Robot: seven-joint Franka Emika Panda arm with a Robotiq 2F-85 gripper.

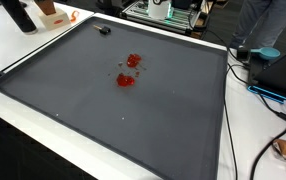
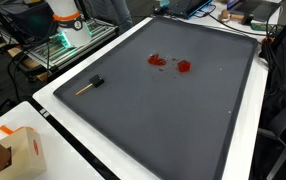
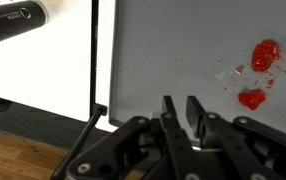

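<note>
In the wrist view, two dark fingers of my gripper stand close together with a narrow gap; whatever may be between them cannot be made out. Neither exterior view shows the gripper. A small tool with a black head (image 2: 96, 79) and a pale wooden handle (image 2: 84, 90) lies near a corner of the grey mat (image 1: 163, 110). It is not visible in the wrist view. Two red patches, one (image 1: 125, 80) larger-looking and one (image 1: 134, 60) beside it, sit on the mat with small red flecks around them.
A white border (image 3: 73, 70) surrounds the mat, and a black cylinder (image 3: 11, 18) lies over it in the wrist view. Beyond the mat are an orange-and-white object (image 1: 55, 18) and a cable (image 1: 235, 105). Most of the mat is bare.
</note>
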